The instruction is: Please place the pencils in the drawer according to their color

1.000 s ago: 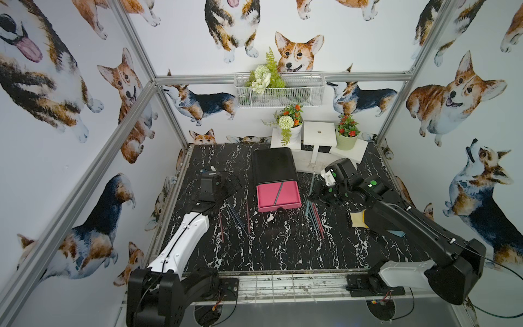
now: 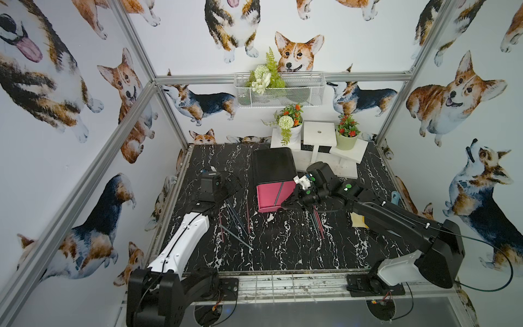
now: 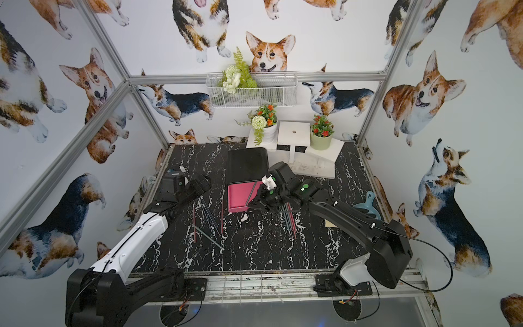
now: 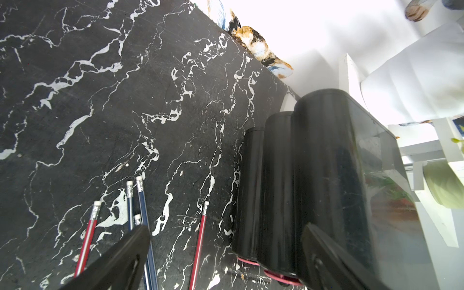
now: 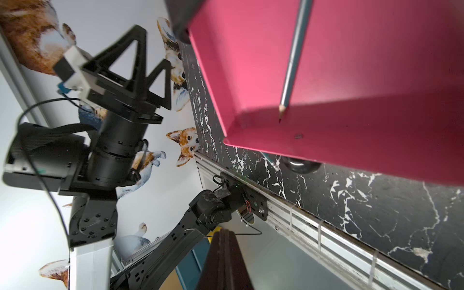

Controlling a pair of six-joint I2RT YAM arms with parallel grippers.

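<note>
A black box (image 2: pixel 272 163) has an open pink drawer (image 2: pixel 267 193) with a grey-green pencil (image 5: pixel 294 58) in it. My right gripper hangs over the drawer's front, shut with nothing visible between its fingers. A grey-green pencil (image 2: pixel 237 238) lies on the table before the drawer. Red pencils (image 4: pixel 198 256) and dark blue pencils (image 4: pixel 145 212) lie left of the box, below my left gripper, which is open and empty. More pencils (image 2: pixel 318 223) lie to the drawer's right.
White stands (image 2: pixel 318 130) with potted flowers are behind the box. A blue scoop (image 3: pixel 368 206) and a yellow item (image 2: pixel 358 220) lie at the right. The front middle of the table is mostly clear.
My right arm has moved left toward the drawer. The grey-green pencil it carried has left the gripper; one now lies diagonally on the table at front left. The left arm is unmoved.
</note>
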